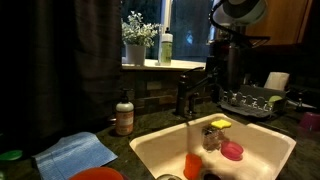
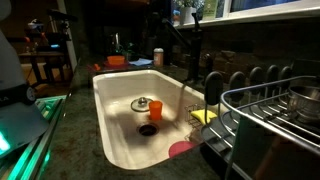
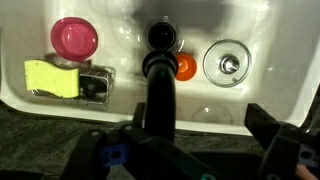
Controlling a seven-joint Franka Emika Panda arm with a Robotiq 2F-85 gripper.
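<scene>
My gripper is open above the sink [image 3: 215, 108], its dark fingers wide apart with nothing between them. Below, the sink holds an orange cup [image 2: 156, 109], a red-pink bowl [image 3: 74, 39] and a clear lid with a knob [image 3: 228, 63]. The yellow sponge [image 3: 52, 78] rests on a holder [image 3: 95, 86] at the sink's edge. In the wrist view the black faucet [image 3: 160, 95] crosses the middle and covers part of the orange cup. The gripper's fingers are too dark to make out in exterior view 1.
The faucet [image 1: 181, 98] rises behind the sink. A soap bottle [image 1: 124, 115], blue cloth [image 1: 72, 155] and red plate [image 1: 97, 173] occupy the left counter. The dish rack [image 2: 265, 105] stands beside the sink, with a metal pot [image 2: 305, 103]. Much of the sink floor is bare.
</scene>
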